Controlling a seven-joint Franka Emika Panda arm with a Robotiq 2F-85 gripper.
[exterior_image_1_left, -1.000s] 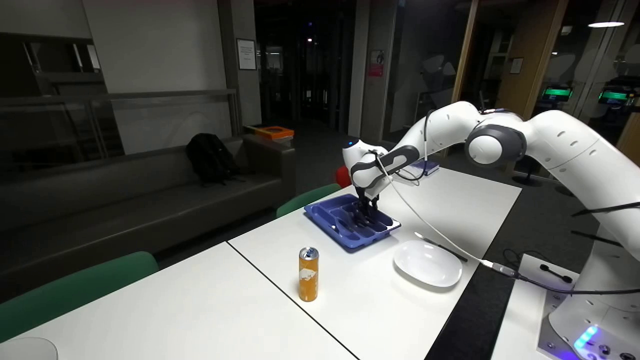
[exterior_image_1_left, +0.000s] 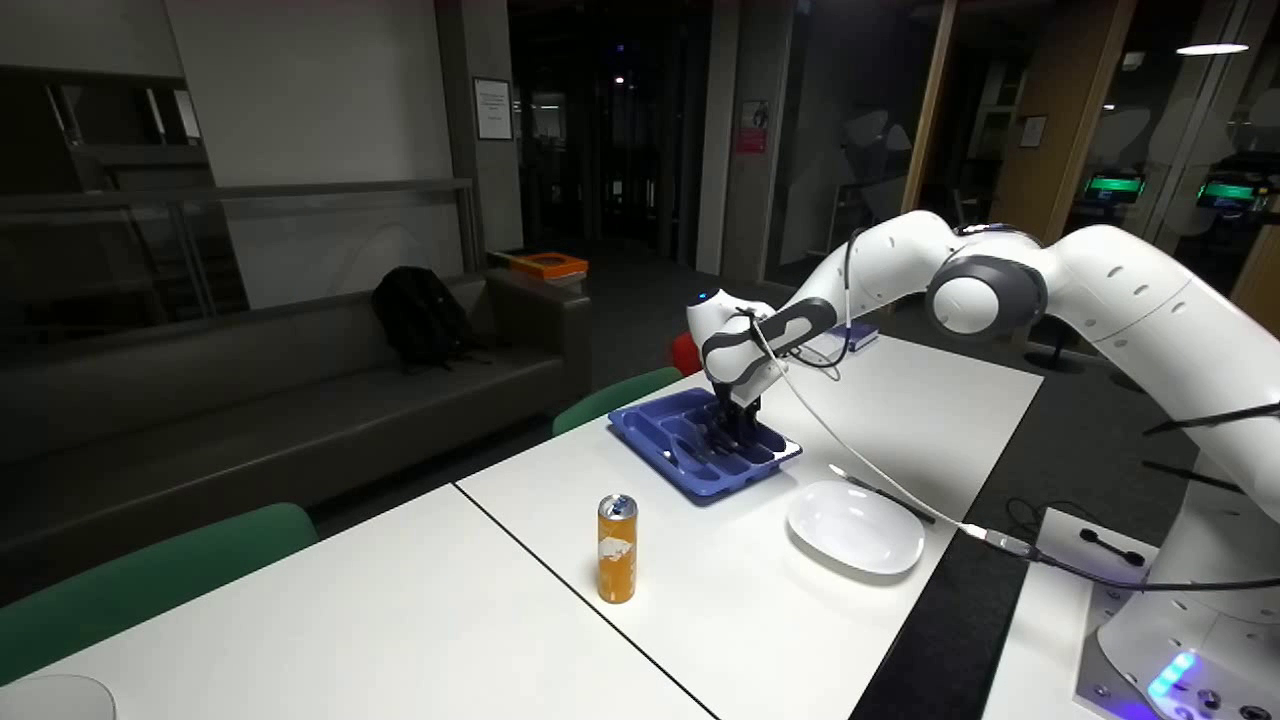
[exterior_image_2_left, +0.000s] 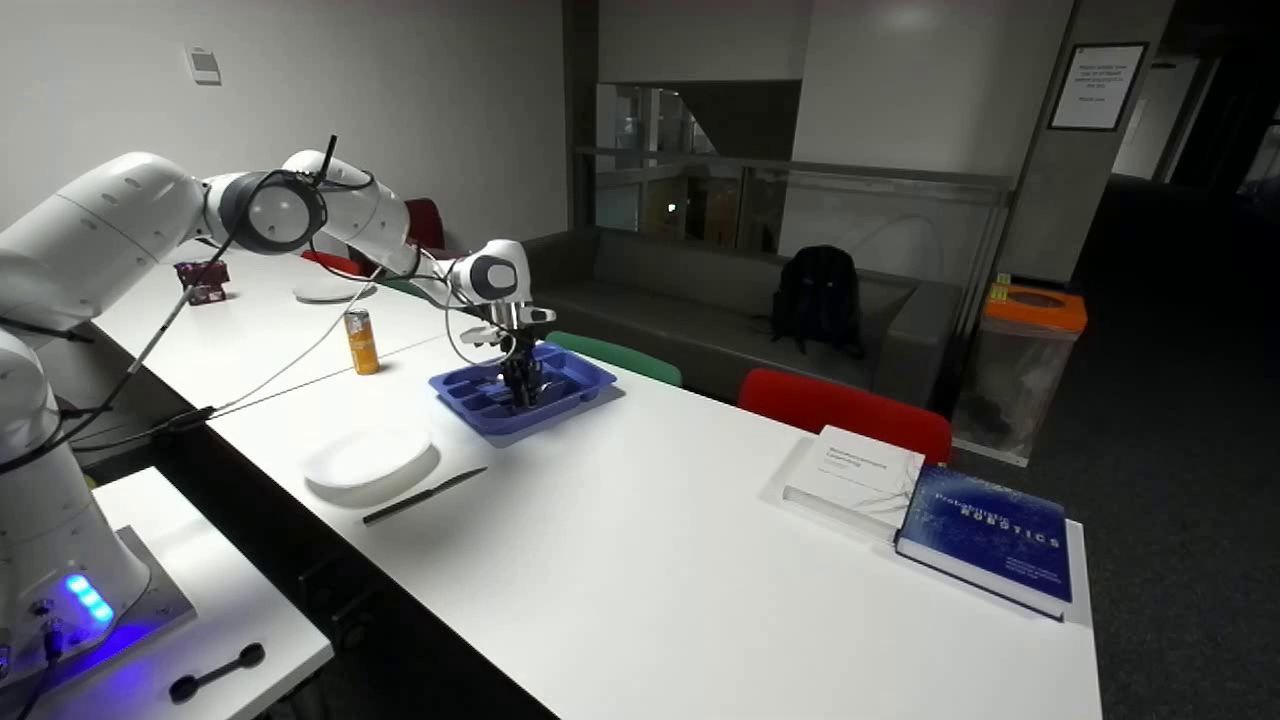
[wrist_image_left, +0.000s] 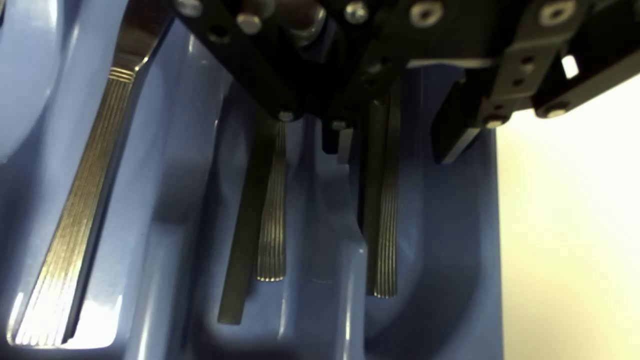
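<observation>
My gripper is low in the blue cutlery tray (wrist_image_left: 462, 282), fingers apart around the right-hand compartment. One finger (wrist_image_left: 337, 144) is by the divider, the other (wrist_image_left: 451, 135) towards the tray's outer wall. Between and below them lie a black handle (wrist_image_left: 375, 240) and a ribbed silver handle (wrist_image_left: 388, 246), their upper ends hidden; no grip on either shows. The compartment to the left has another dark handle (wrist_image_left: 237, 264) and a short ribbed handle (wrist_image_left: 273, 228). Farther left is a large ribbed silver handle (wrist_image_left: 75, 240).
A white plate (exterior_image_1_left: 857, 528) and a knife (exterior_image_2_left: 422, 494) lie on the table, near the tray. An orange can (exterior_image_1_left: 617, 550) stands upright. Books (exterior_image_2_left: 990, 534) lie at the far end; the table between them and the tray is clear.
The gripper and wrist have come down a little farther into the tray. The tray, can, plate and knife have not moved.
</observation>
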